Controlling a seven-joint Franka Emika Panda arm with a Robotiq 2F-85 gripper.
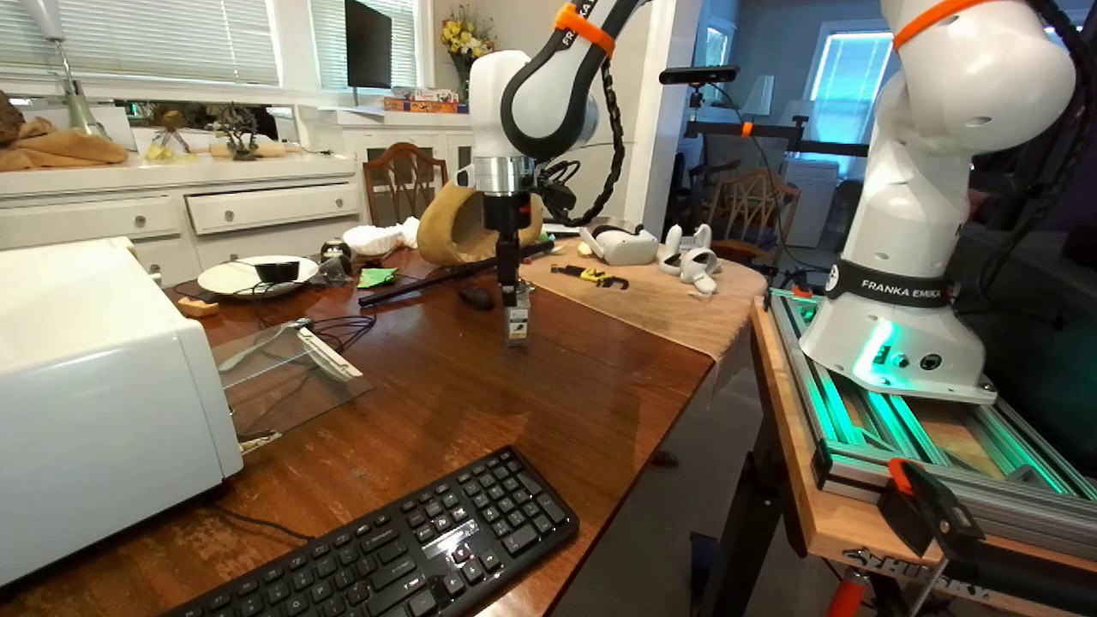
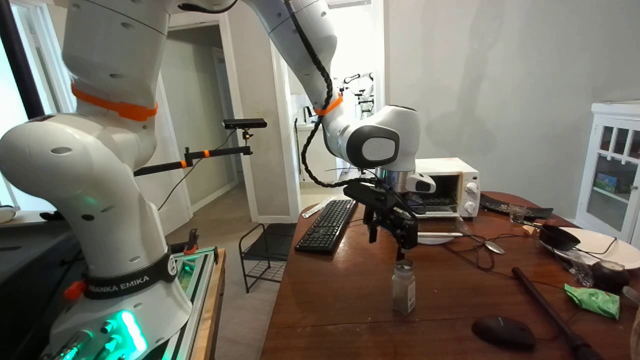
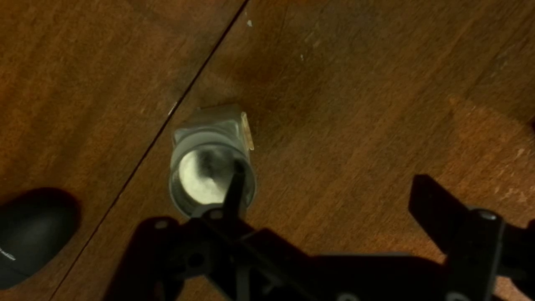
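Observation:
A small clear glass jar with a label on its side and a silvery top stands upright on the wooden table. From above, in the wrist view, the jar shows a round rim with something pale inside. My gripper is open, its fingers spread wide with bare table between them. One black finger overlaps the rim of the jar; the other is well off to the right. In exterior view 2 that finger's tip is right at the jar's top; contact cannot be told. No object is between the fingers.
Close to the jar lies a black mouse, with a long black bar beyond it. A keyboard and a white toaster oven occupy the other end. Bare table surrounds the jar towards the keyboard.

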